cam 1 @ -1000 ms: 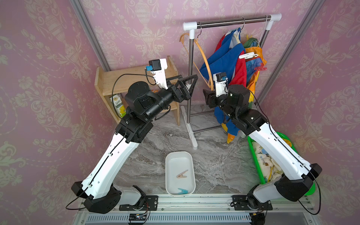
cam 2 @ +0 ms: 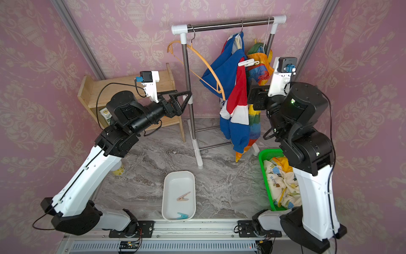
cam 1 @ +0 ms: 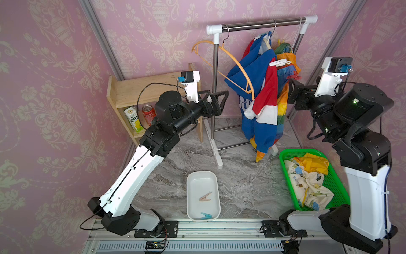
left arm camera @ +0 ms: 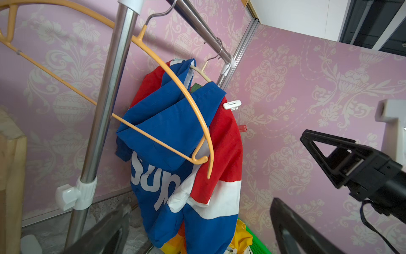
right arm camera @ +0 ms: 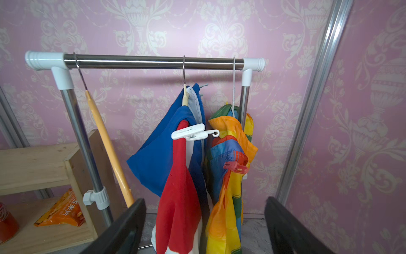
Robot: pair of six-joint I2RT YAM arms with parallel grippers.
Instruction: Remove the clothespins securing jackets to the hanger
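A white clothespin (right arm camera: 188, 132) is clipped at the shoulder of the blue, red and white jacket (right arm camera: 177, 194), which hangs in the middle of the rail. To its right, a red clothespin (right arm camera: 236, 167) sits on the rainbow-coloured jacket (right arm camera: 224, 211). An orange hanger (cam 1: 239, 65) hangs bare at the rail's left end. Left of the jackets, near the rack's left post, my left gripper (cam 1: 222, 102) is open and empty. My right gripper (cam 1: 291, 91) stands open in front of and right of the jackets, apart from both pins; in its wrist view the blurred fingers (right arm camera: 291, 228) are wide apart.
A white tray (cam 1: 189, 186) with a beige and a blue clothespin stands at the front. The green basket (cam 1: 288, 182) holding clothes is at the right. A wooden shelf (cam 1: 143, 89) stands behind the left arm. Marble floor is clear between tray and basket.
My right gripper has moved right, away from the orange hanger towards the rainbow jacket's side. The left arm has shifted slightly right. The orange hanger has swung.
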